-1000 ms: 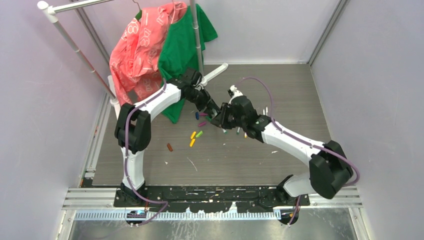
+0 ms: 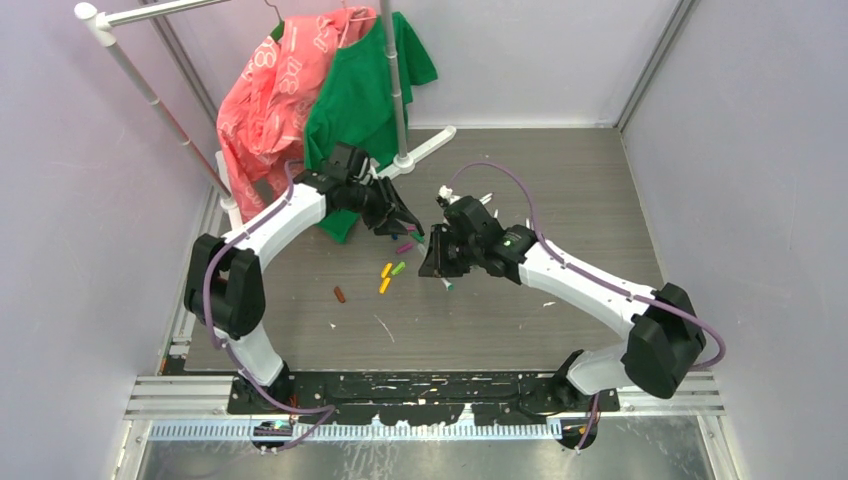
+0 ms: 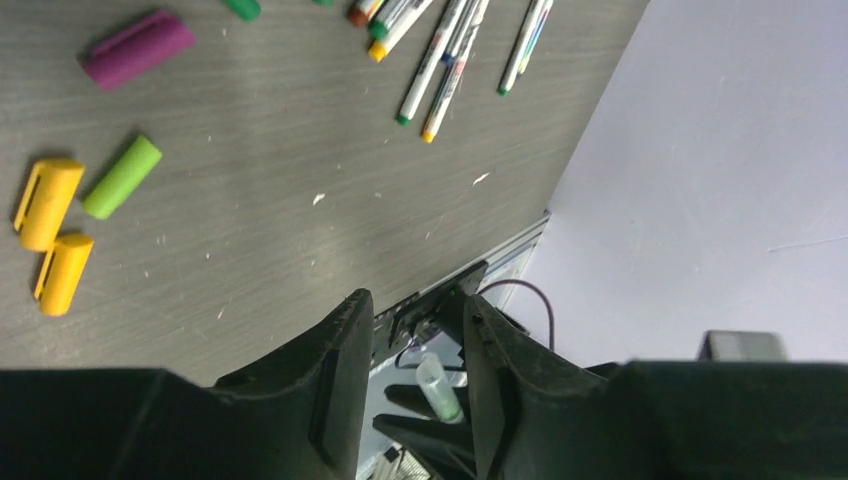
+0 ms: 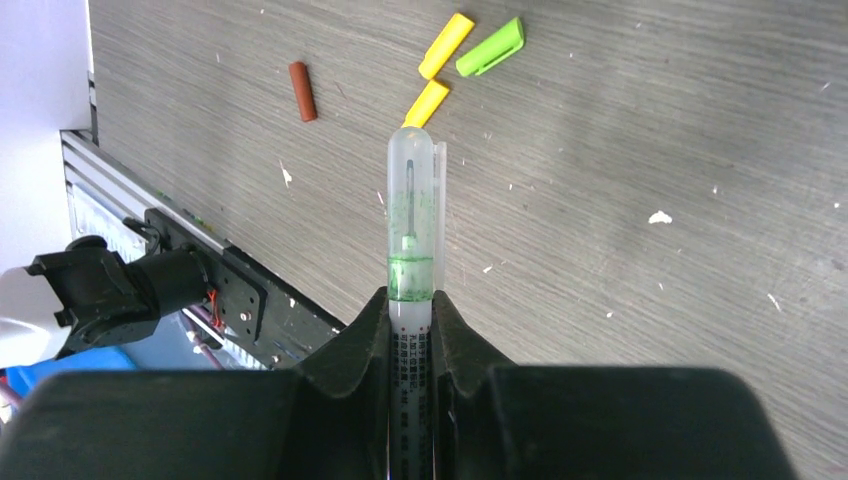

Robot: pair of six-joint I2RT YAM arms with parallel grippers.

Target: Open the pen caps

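Observation:
My right gripper [image 2: 432, 262] is shut on a white pen [image 4: 408, 420] with a clear cap [image 4: 410, 190] pointing up from its fingers in the right wrist view. My left gripper is part open, just up-left of the right one in the top view; beyond its fingertips the pen's translucent end [image 3: 438, 390] shows, apart from them. Loose caps lie on the table: yellow [image 3: 50, 200], light green [image 3: 122, 175], purple [image 3: 137, 48] and brown [image 4: 302, 92].
Several white markers [image 3: 437, 60] lie to the right at the back. A rack with red [image 2: 260, 100] and green [image 2: 360, 90] garments stands at back left. The front table [image 2: 400, 340] is clear.
Since about a second ago, the two grippers have moved apart: the left gripper left, the right one toward the front.

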